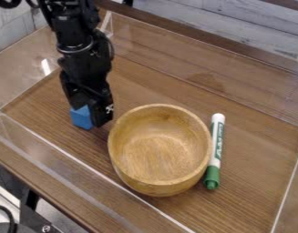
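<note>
My black gripper (86, 106) is low on the left of the wooden table, its fingers around or just over a small blue block (80, 117); it looks open, and whether the fingers touch the block I cannot tell.
A tan wooden bowl (161, 149) sits just right and in front of the gripper. A green and white cylinder, like a marker (214, 153), lies to the bowl's right. The back and right of the table (224, 64) are clear.
</note>
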